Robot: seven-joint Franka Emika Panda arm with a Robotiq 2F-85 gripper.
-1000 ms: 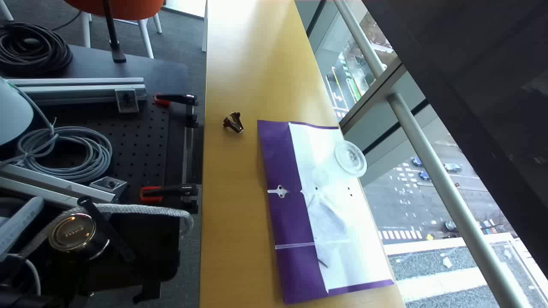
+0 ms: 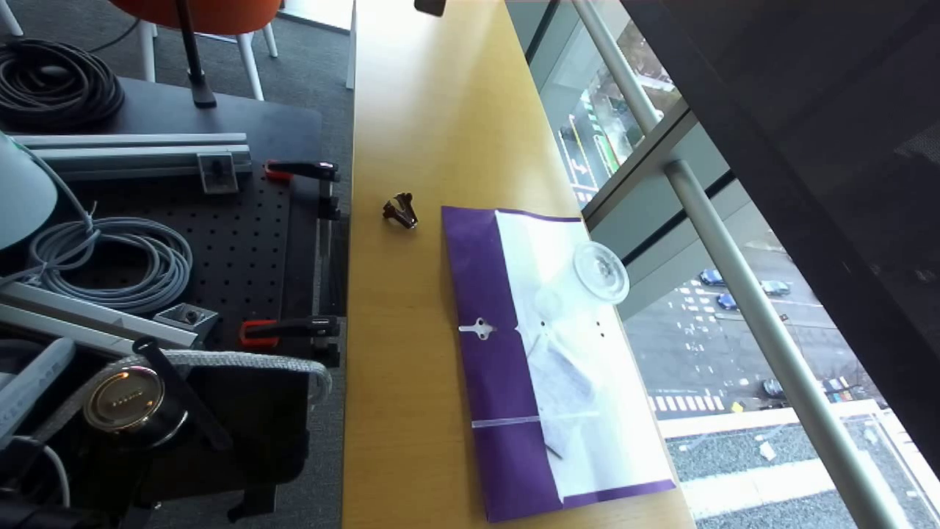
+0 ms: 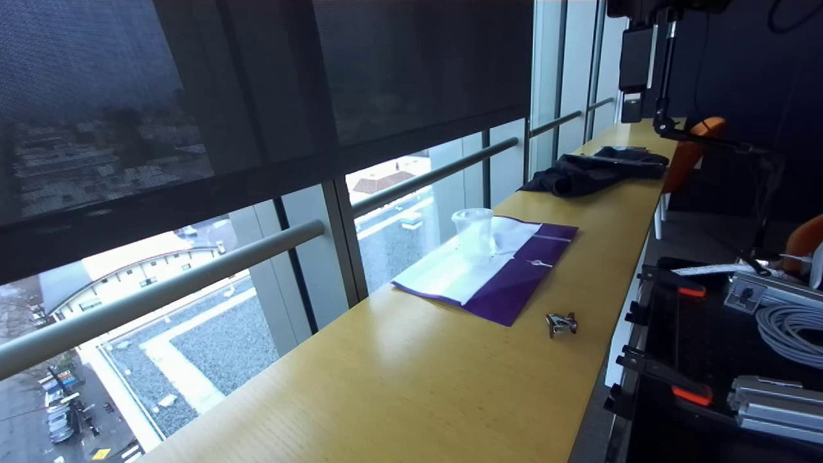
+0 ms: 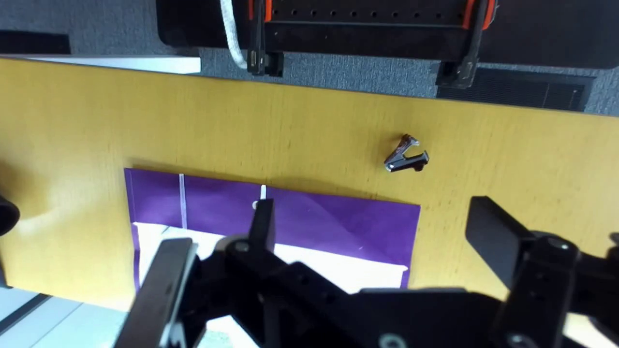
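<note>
A small dark metallic staple remover (image 2: pixel 402 211) lies on the wooden table, near the edge by the black cart. It shows again as a staple remover (image 4: pixel 406 155) in the wrist view. A clear plastic cup (image 3: pixel 474 233) stands on the white part of a purple-and-white paper folder (image 3: pixel 515 287), by the window. My gripper is open above the table, its fingers wide apart and nothing between them. Beneath it the folder (image 4: pixel 348 217) is partly covered, and the cup is hidden in the wrist view.
A dark cloth (image 3: pixel 594 171) lies farther along the table. The black cart (image 2: pixel 225 238), with cables and clamps, stands across a narrow gap. A metal rail (image 2: pixel 749 273) runs along the window. Bare wood lies around the staple remover.
A small dark piece has come into exterior view 1 at the top edge, above the table. The staple remover, folder and cup have not moved.
</note>
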